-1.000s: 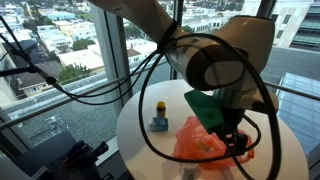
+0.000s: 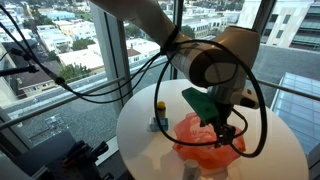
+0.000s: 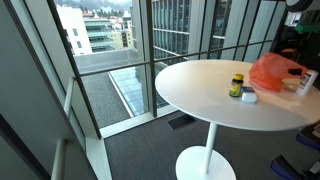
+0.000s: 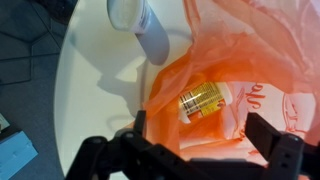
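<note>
An open orange-red plastic bag [image 4: 260, 65] lies spread on the round white table [image 2: 140, 155]. Inside its mouth, a small white container with a yellow-green label [image 4: 205, 101] shows in the wrist view. My gripper is open above the bag, its two dark fingers wide apart with nothing between them. The labelled container sits just past the gap between the fingertips in that view. In exterior view 2, the bag [image 3: 268, 73] stands crumpled near the far right of the table, with the gripper partly in view beside it.
A white bottle [image 4: 128, 12] stands on the table outside the bag. A dark jar with a yellow lid [image 3: 237, 85] and a small white and blue item [image 3: 249, 98] are near the table edge. Bare tabletop [image 3: 190, 80] stretches left of them.
The arm has lowered and shifted slightly left in exterior view 1. More of the bag's front shows now, and the white bottle has come into view below it.
</note>
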